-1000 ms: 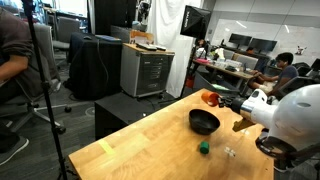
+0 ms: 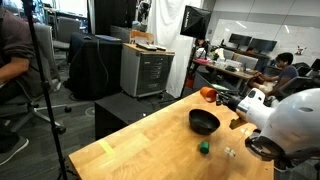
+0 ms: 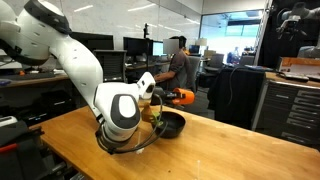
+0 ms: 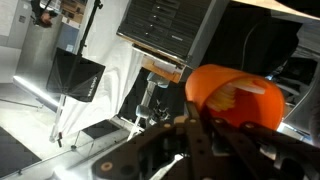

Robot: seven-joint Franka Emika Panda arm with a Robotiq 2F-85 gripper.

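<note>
An orange cup [image 3: 184,97] hangs in the air above a black pot [image 3: 171,124], with my gripper [image 3: 172,96] shut on its side. In exterior view 1 the cup [image 2: 208,93] is just above and a little behind the black pot [image 2: 204,122] on the wooden table. The wrist view shows the orange cup [image 4: 252,92] large and tilted, with something pale and yellowish on its inner side; I cannot tell what that is. The inside of the pot looks dark, and its contents cannot be made out.
A small green object [image 2: 204,147] stands on the table near the pot. Small pale items [image 2: 229,152] lie close to the arm's base. The wooden table [image 2: 140,150] is clear toward its left end. A person [image 2: 280,74] sits in the background.
The orange cup has risen slightly and turned, so less of its opening faces exterior view 1. The pot and the green object have stayed in place.
</note>
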